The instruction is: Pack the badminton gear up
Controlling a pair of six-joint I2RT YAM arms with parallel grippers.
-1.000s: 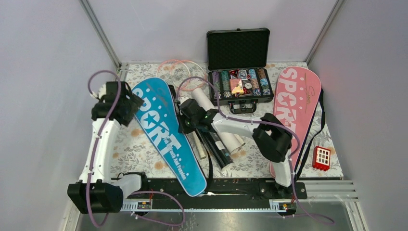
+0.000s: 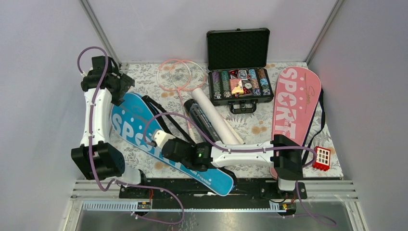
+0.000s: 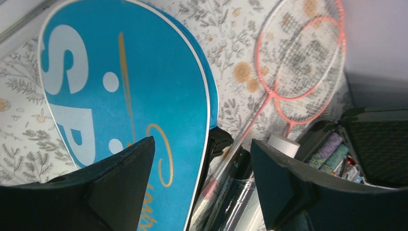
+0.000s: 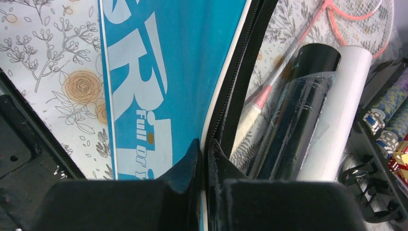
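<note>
A blue racket bag printed "SPORT" lies slanted across the left of the cloth, its lower end over the front edge. My right gripper is shut on the bag's zipped edge, the black zipper running up from the fingers. Above the bag's upper end stands my left gripper, open, nothing between its fingers. Two pink-rimmed rackets lie overlapped beyond the bag, their handles pointing toward the front. Beside them are a black tube in clear wrap and a white tube. My right arm covers part of the bag in the top view.
At the back stands an open black case of poker chips. A pink bag with a black strap lies on the right, a red keypad-like box beside it. Bare cloth shows between the case and my right arm.
The blue bag has turned to a flatter slant, with my right gripper on its edge moving left and toward the front. My left arm has moved toward the back.
</note>
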